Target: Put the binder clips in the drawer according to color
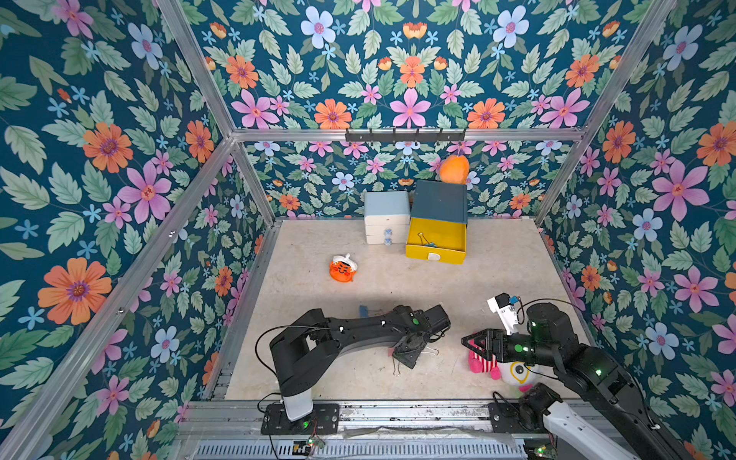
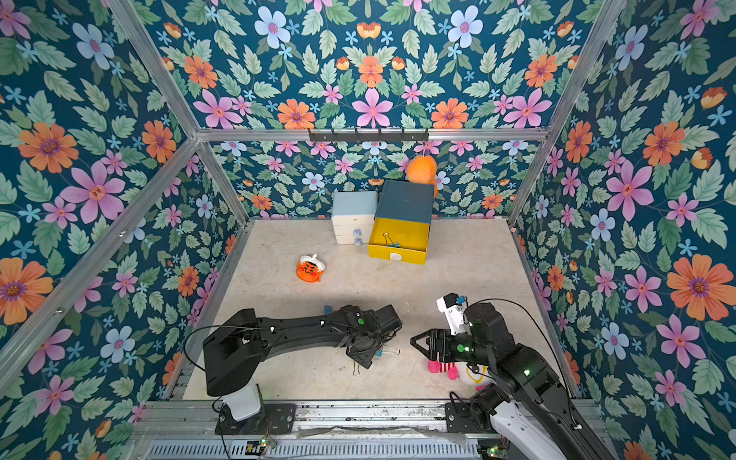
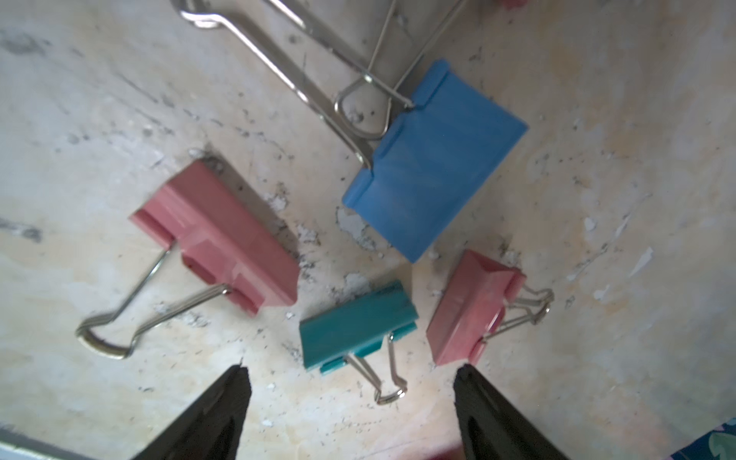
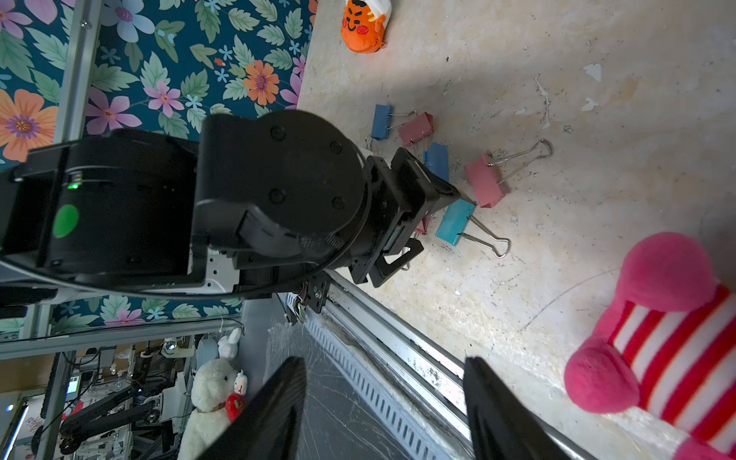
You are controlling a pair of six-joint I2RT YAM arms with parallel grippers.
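Note:
My left gripper [image 1: 414,345] hovers low over the loose binder clips, open and empty. The left wrist view shows a blue clip [image 3: 433,161], a teal clip [image 3: 352,329], a larger pink clip [image 3: 214,237] and another pink clip [image 3: 475,306] on the other side of the teal one. More clips, including a second blue one [image 4: 381,121], show in the right wrist view. The yellow drawer [image 1: 435,249] stands pulled out under a dark blue top [image 1: 438,199], with a clip [image 1: 424,239] inside. My right gripper [image 1: 475,342] is open above the front right, empty.
A white drawer unit [image 1: 387,214] stands left of the yellow drawer, and an orange-white figure [image 1: 342,270] sits left of that. A striped pink plush toy [image 4: 674,352] lies at the front right under the right arm. The middle right of the table is clear.

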